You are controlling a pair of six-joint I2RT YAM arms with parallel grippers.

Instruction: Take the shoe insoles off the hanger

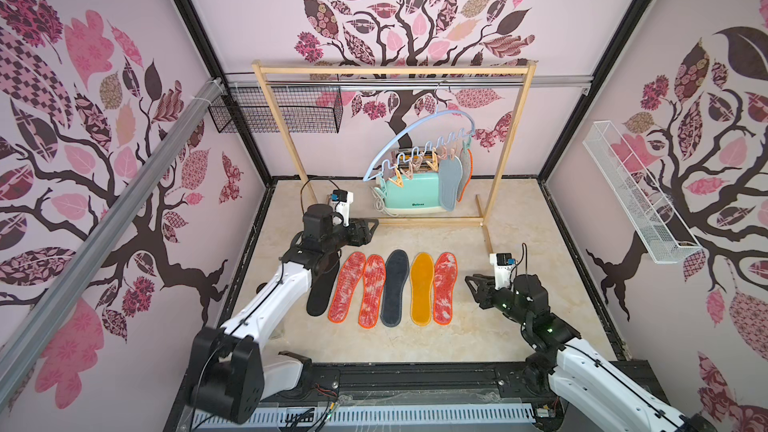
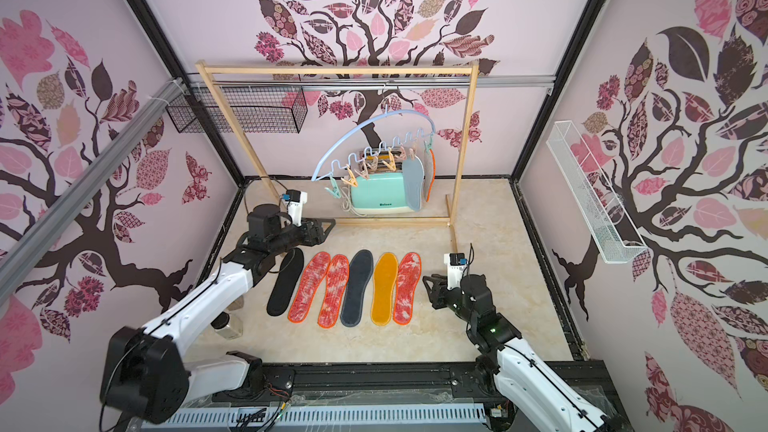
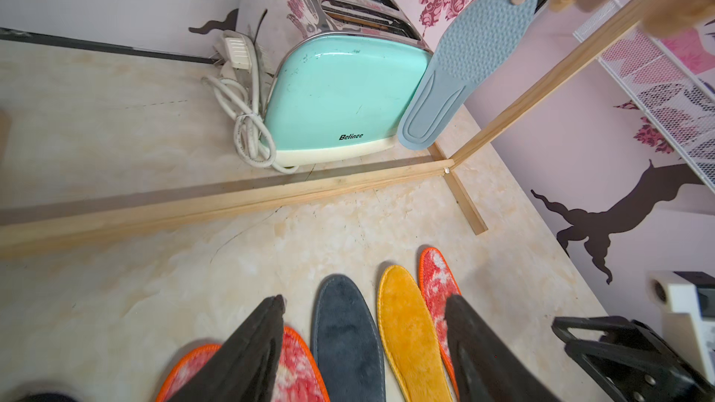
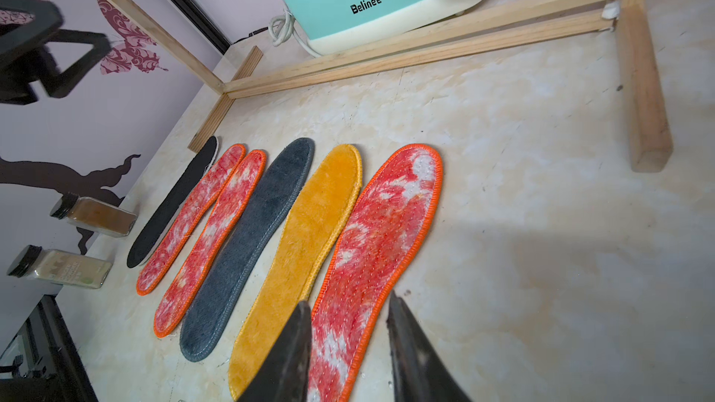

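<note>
Two insoles still hang at the right end of the blue hanger [image 1: 432, 115]: a grey-blue insole [image 1: 450, 182] and, behind it, an orange-edged insole [image 2: 430, 174]. On the table lie a black insole [image 4: 175, 201], red insoles [image 4: 380, 230] at either side, a dark grey insole [image 4: 249, 245] and a yellow insole [image 4: 309, 230]. Above the table, in front of the rack's left side, my left gripper is open and empty. Right of the row of insoles, low over the table, my right gripper has its fingers apart, nothing between them.
A mint toaster [image 1: 416, 192] stands behind the hanger. The wooden rack's bottom bar [image 3: 223, 204] crosses the table. Two jars [image 4: 97, 214] sit at the left edge. Bare table lies right of the insoles.
</note>
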